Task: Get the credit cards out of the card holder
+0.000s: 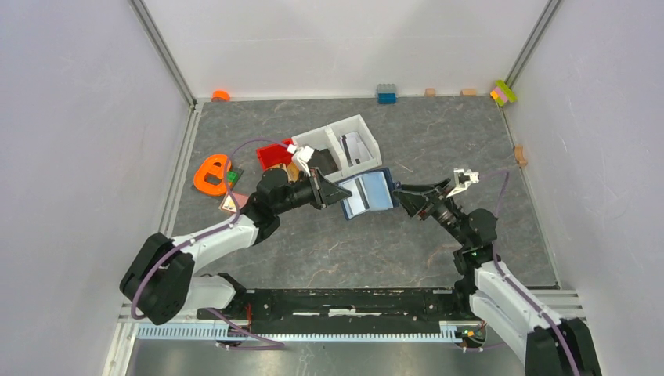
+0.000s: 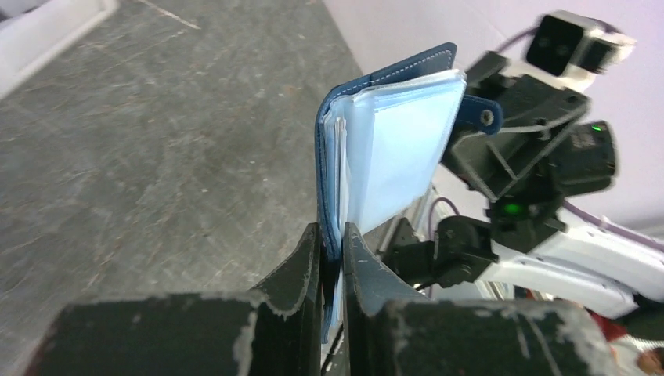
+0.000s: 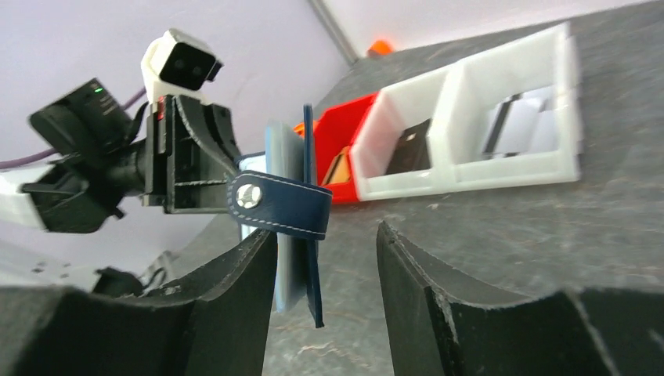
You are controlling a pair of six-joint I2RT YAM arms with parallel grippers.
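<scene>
The dark blue card holder [image 1: 368, 194], open on pale plastic sleeves, is held in the air between the arms. My left gripper is shut on one end of it. In the left wrist view the holder [image 2: 395, 141] stands edge-on, with its snap strap at the right. My right gripper is open; in the right wrist view the holder [image 3: 290, 196] and its strap lie near the left finger, nearer that side than the middle. Whether cards are in the sleeves I cannot tell clearly.
Behind are a white two-compartment box [image 1: 352, 129] and a red bin [image 1: 268, 153]. An orange plastic piece [image 1: 208, 171] lies at the left, and small blocks [image 1: 386, 93] line the back edge. The floor in front is clear.
</scene>
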